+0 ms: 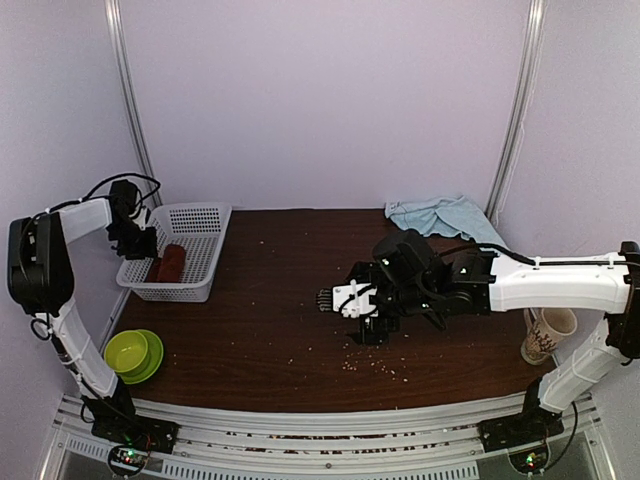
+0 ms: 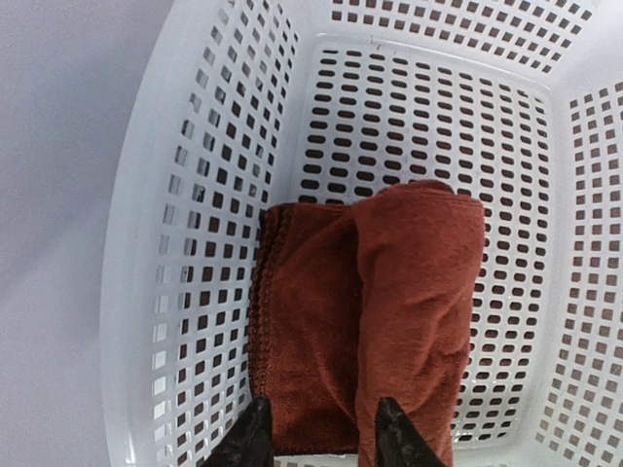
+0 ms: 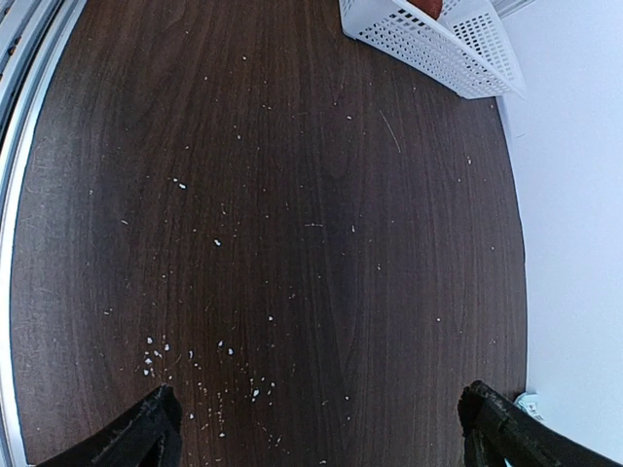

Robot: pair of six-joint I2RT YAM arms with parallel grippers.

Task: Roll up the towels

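In the white basket (image 1: 215, 280) at the left of the table lie brown-red folded cloths (image 1: 172, 262), seen from above in the left wrist view as a flat piece (image 2: 307, 331) beside a plumper folded one (image 2: 419, 292). My left gripper hangs over them, fingers apart with nothing visible held. Over the middle-right of the table my right gripper is open, with only bare wood below it.
A light blue cloth (image 1: 435, 215) lies at the back right. A mug (image 1: 548, 330) stands at the right edge, green dishes (image 1: 130, 352) at the front left. Small crumbs lie front-centre; the middle is otherwise clear.
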